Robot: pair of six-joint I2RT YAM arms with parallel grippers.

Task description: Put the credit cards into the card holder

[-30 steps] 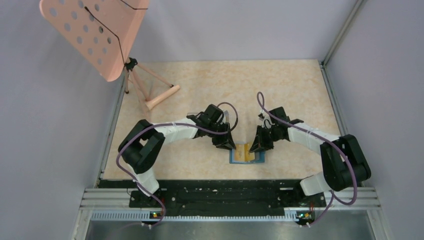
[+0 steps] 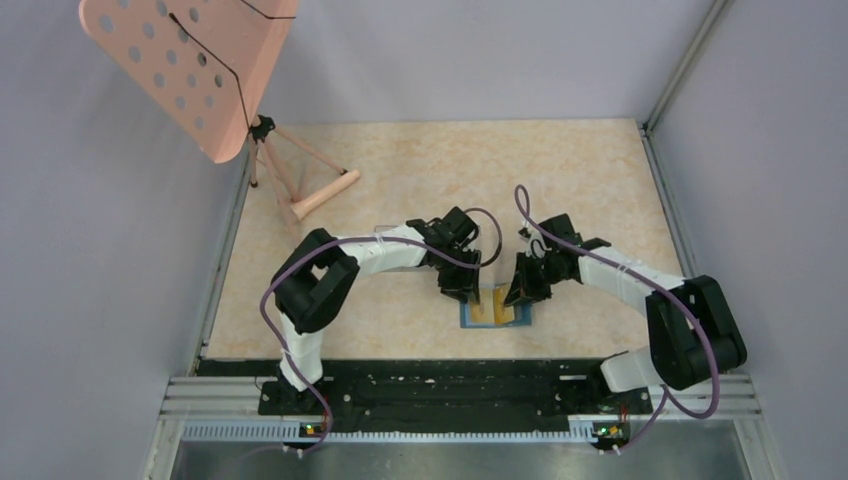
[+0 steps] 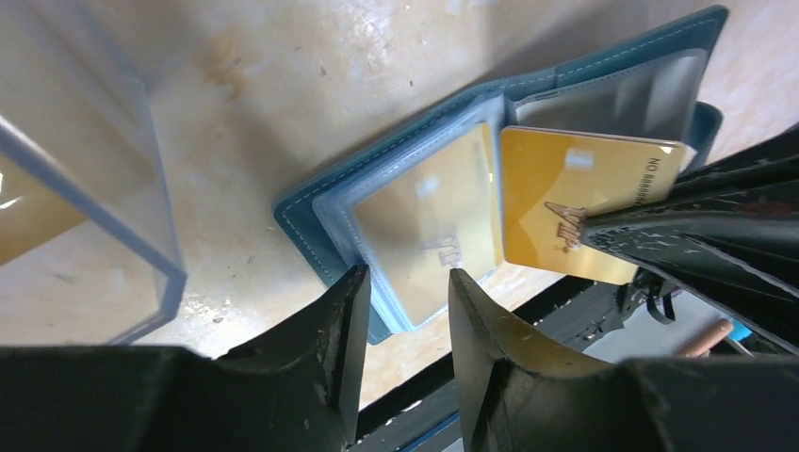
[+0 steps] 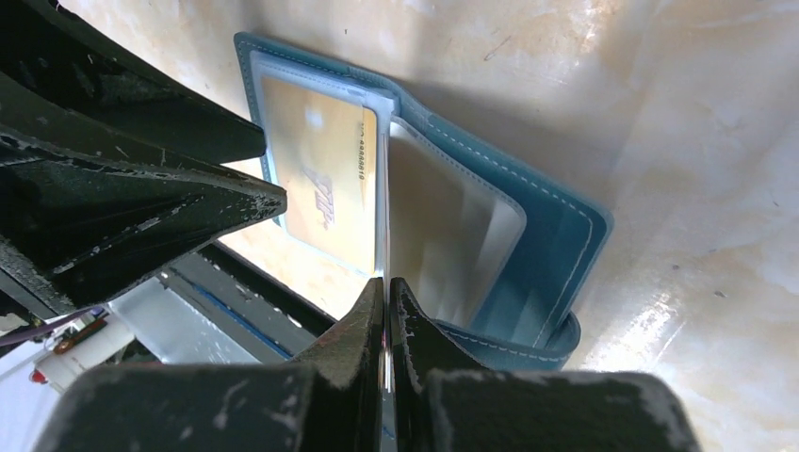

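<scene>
A blue card holder [image 3: 303, 226] lies unfolded on the table, a gold card [image 3: 415, 221] showing through one clear pocket. Another gold card [image 3: 546, 160] stands nearly upright at the holder's middle, pinched by my right gripper. Seen edge-on in the right wrist view, this card runs along the inner side of the filled pocket; whether its edge is inside cannot be told. The opposite clear pocket [image 4: 452, 226] looks empty. Over the holder's left half, my left gripper is open, its fingers empty and pointing at the filled pocket's near edge; contact is unclear.
A clear box [image 3: 94, 211] with something gold inside stands left of the holder, partly under the left arm. A pinkish tripod stand [image 2: 262, 130] rises at the back left. The table [image 2: 580, 165] is bare behind and to the right.
My left gripper has moved right and closer over the holder, still open. The gripped card has shifted slightly right with my right gripper and now leans right, its gold face showing from above.
</scene>
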